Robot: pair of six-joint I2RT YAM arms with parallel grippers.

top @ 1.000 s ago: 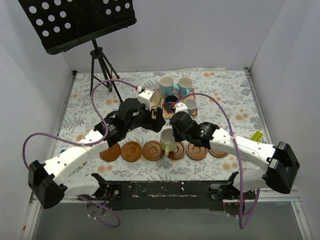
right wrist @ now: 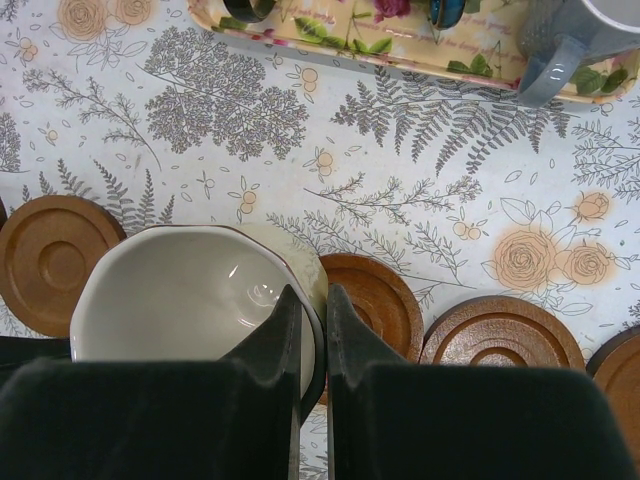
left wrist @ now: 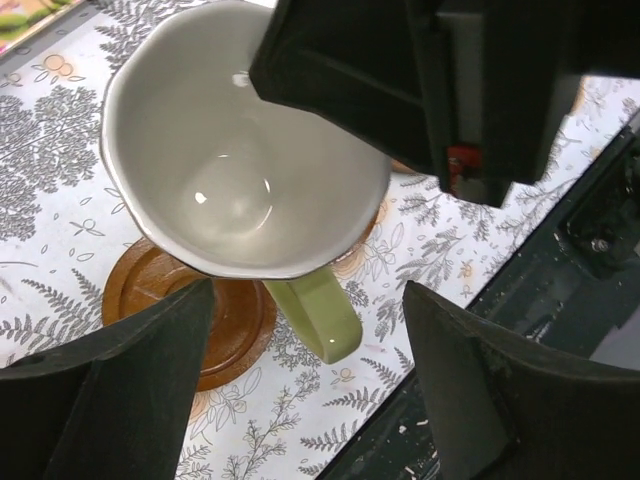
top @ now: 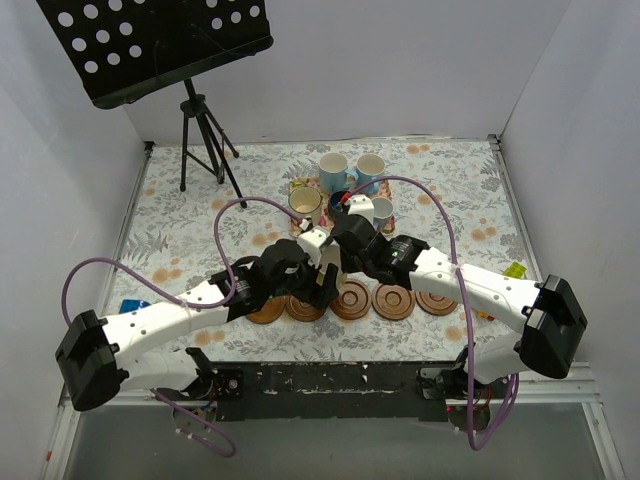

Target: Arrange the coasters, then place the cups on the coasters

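Note:
A cream cup (left wrist: 220, 180) with a green handle (left wrist: 318, 318) is held over the row of wooden coasters (top: 351, 300). My right gripper is shut on the cup's rim. My left gripper is part open around the green handle, its fingertips on either side with space between them and the handle. In the top view the two grippers meet over the middle coasters and mostly hide the cup. A coaster (right wrist: 55, 255) shows at left in the right wrist view.
Behind, a floral tray (right wrist: 410, 45) holds several mugs. A black music stand (top: 190, 105) stands at the back left. The table (top: 175, 220) is fairly clear on both sides.
My left gripper has moved down toward the front, from behind the cup to around its handle. The right arm has moved slightly toward the back.

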